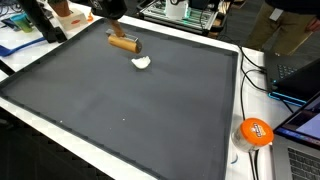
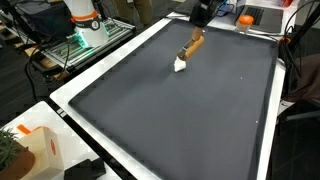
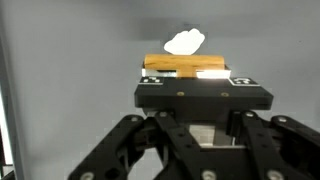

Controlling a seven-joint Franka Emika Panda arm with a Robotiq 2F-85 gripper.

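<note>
My gripper is shut on a wooden mallet-like piece, whose light brown crossbar point(image 3: 184, 62) shows past the fingers in the wrist view. In exterior view 1 the wooden piece point(image 1: 126, 44) hangs below the black gripper point(image 1: 114, 18) near the far edge of the grey board. From the other side, the wooden piece point(image 2: 191, 46) appears tilted under the gripper point(image 2: 203, 18). Close by lies a small white irregular piece point(image 1: 141, 63), apart from the wood in exterior view 1. The wrist view has this white piece point(image 3: 185, 41) just beyond the crossbar.
The grey board point(image 1: 150, 110) is otherwise bare, with wide free room toward the front. An orange-topped white container point(image 1: 252, 134) stands off its right side, near laptops. Tools and cables point(image 1: 25, 40) crowd the far left corner.
</note>
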